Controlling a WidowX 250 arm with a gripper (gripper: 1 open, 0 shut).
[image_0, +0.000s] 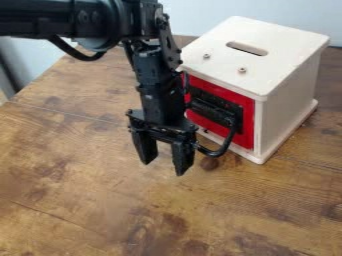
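Observation:
My black gripper hangs pointing down over the wooden table, in front of and left of a pale wooden box. Its two fingers are apart, open, with nothing visible between them. The box has a slot and small round fittings on its flat top and a red front panel with a black piece, partly hidden behind the arm and its cable.
The wooden table is clear to the left and in the foreground. A pale wall stands behind its far edge.

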